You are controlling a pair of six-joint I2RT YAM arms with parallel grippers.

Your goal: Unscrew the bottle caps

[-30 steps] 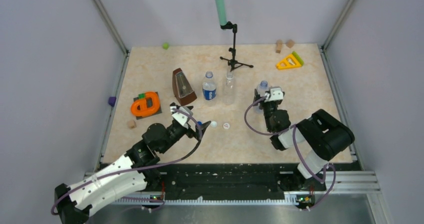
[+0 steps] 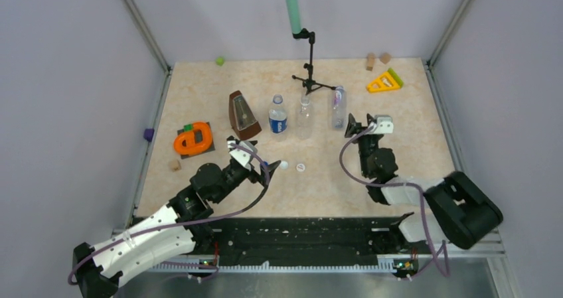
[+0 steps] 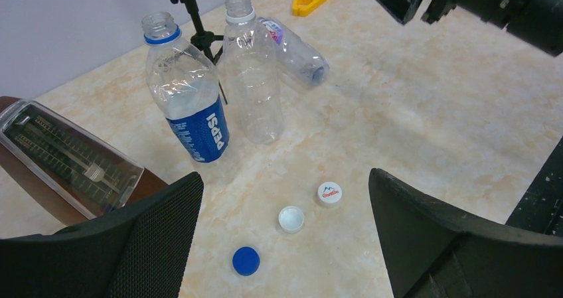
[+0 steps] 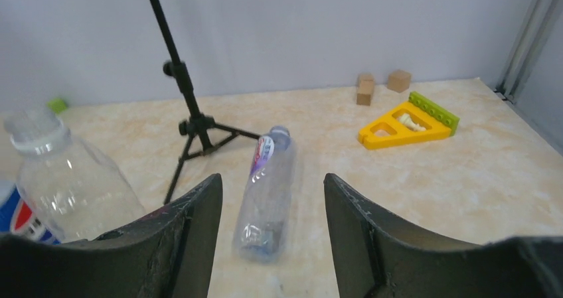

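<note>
The Pepsi bottle (image 3: 191, 89) and a clear bottle (image 3: 253, 79) stand upright side by side, their necks open in the left wrist view. Tipped over, a third clear bottle (image 4: 267, 195) lies with its base towards my right gripper and its neck to the back. That gripper's fingers are apart with nothing between them; the bottle is beyond their tips. A blue cap (image 3: 245, 261), a white cap (image 3: 291, 219) and a printed white cap (image 3: 329, 193) rest on the table. My left gripper (image 2: 267, 153) hangs open and empty over the table, near the caps.
Left of the bottles stands a metronome (image 2: 244, 115); an orange pumpkin shape (image 2: 194, 139) is farther left. A black tripod (image 2: 309, 79) stands behind, close to the fallen bottle's neck. A yellow triangle (image 2: 384, 82) lies back right. The front middle table is clear.
The third bottle, upright at my right gripper before, now lies tipped towards the back. My right gripper has come away from it to the right. The left arm has not moved.
</note>
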